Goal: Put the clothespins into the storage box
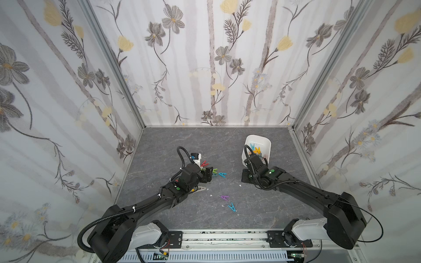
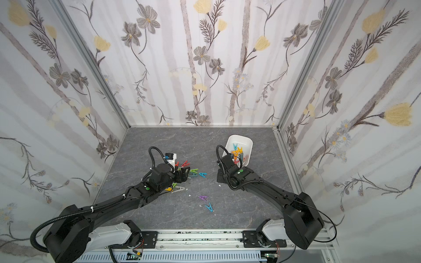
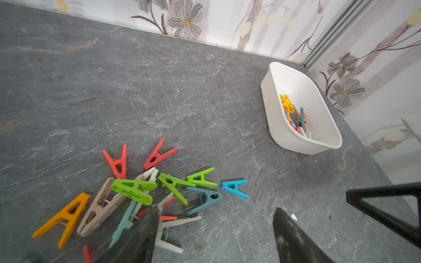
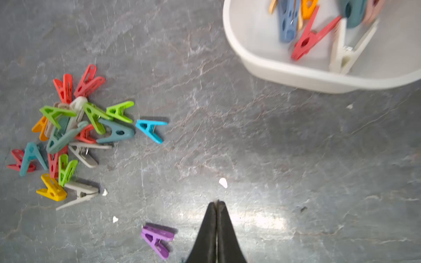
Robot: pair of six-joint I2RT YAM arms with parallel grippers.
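Observation:
A heap of coloured clothespins (image 3: 133, 188) lies left of centre, with a single blue one (image 4: 151, 129) at its right edge. A purple clothespin (image 4: 155, 236) and another blue one (image 1: 232, 206) lie nearer the front. The white storage box (image 3: 274, 109) at back right holds several clothespins. My left gripper hangs over the pile, fingers apart, with nothing seen between them. My right gripper is shut, nothing showing between its fingers, above the table just in front of the box.
Grey stone-look table (image 1: 157, 144) is clear at the back left and in the middle behind the pile. Patterned walls (image 1: 219, 87) with metal corner rails close in the back and sides.

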